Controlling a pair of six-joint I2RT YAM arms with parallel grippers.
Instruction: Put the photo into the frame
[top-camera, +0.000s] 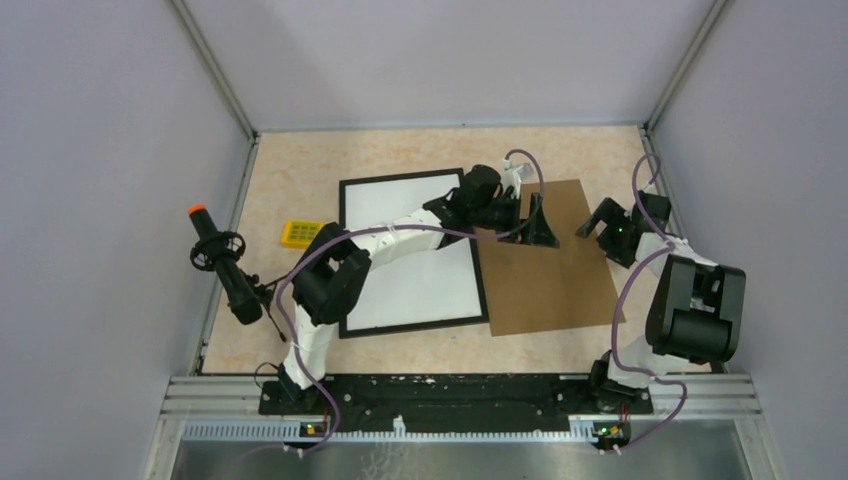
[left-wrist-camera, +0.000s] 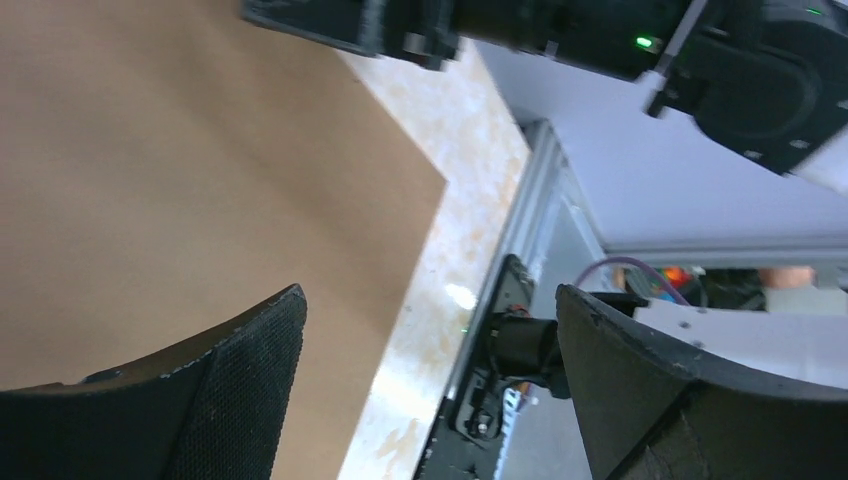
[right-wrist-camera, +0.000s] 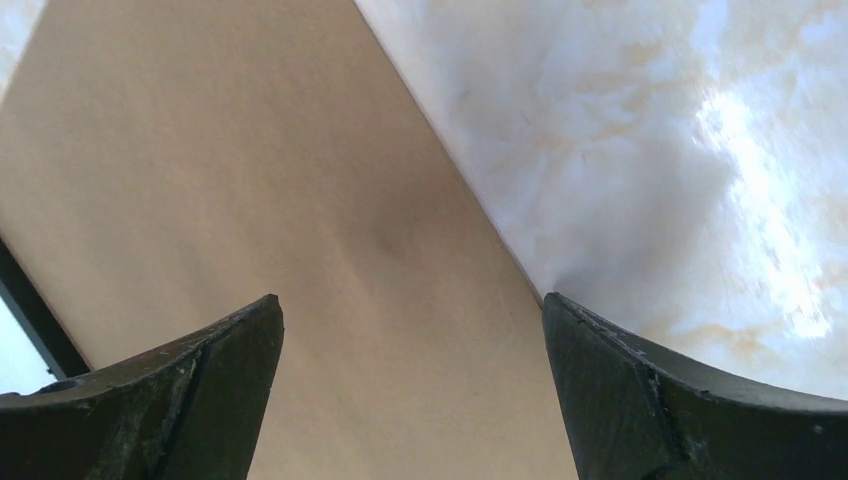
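A black-edged rectangle with a white inside, the frame (top-camera: 405, 326), lies flat left of the table's middle, partly under my left arm. Close against its right side is a plain brown board (top-camera: 545, 290), slightly turned; no printed photo shows in any view. My left gripper (top-camera: 537, 228) stands open over the board's upper part. In the left wrist view, brown board (left-wrist-camera: 230, 200) shows beyond its wide-apart fingers (left-wrist-camera: 240, 390). At the board's right edge my right gripper (top-camera: 588, 232) is open. The right wrist view shows that edge running between its parted fingers.
A yellow box (top-camera: 301, 234) lies left of the frame. A black stand with an orange-tipped tube (top-camera: 225, 262) is at the far left. Bare table (top-camera: 390, 146) runs along the back; the right arm fills the right side.
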